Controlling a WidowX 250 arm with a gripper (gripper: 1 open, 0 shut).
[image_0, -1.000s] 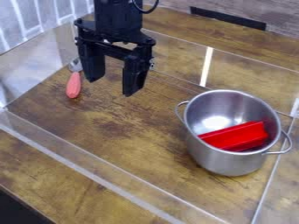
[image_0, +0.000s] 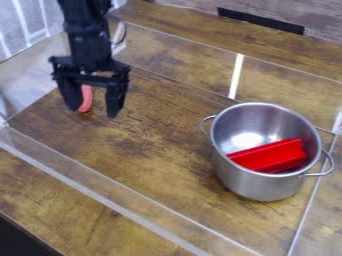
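My dark gripper (image_0: 90, 95) hangs open at the back left of the table, low over a slim pink-red object (image_0: 84, 103), which it partly hides; whether they touch I cannot tell. At the right stands a large silver pot (image_0: 247, 180) with two handles, a red rectangular block (image_0: 267, 154) lying inside it.
The wooden table (image_0: 147, 150) is clear in the middle and front. A pale, see-through edging runs along the left side. A white strip (image_0: 237, 75) lies on the table at the back right.
My gripper has moved back and to the left, shrinking in view, to where the pink-red object lies. The pot and red block have not moved.
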